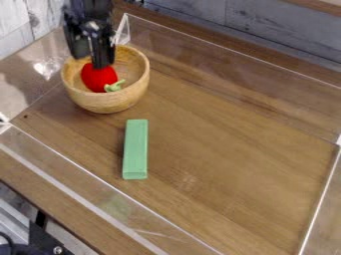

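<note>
A wooden bowl sits at the upper left of the table, holding a red round object with a small green part. The black gripper reaches down from the top left into the bowl, over the red object; the detail of its fingers is small, but it appears open around or just above it.
A green rectangular bar lies below the bowl. The right and middle of the wooden table are clear. Clear edging runs along the sides.
</note>
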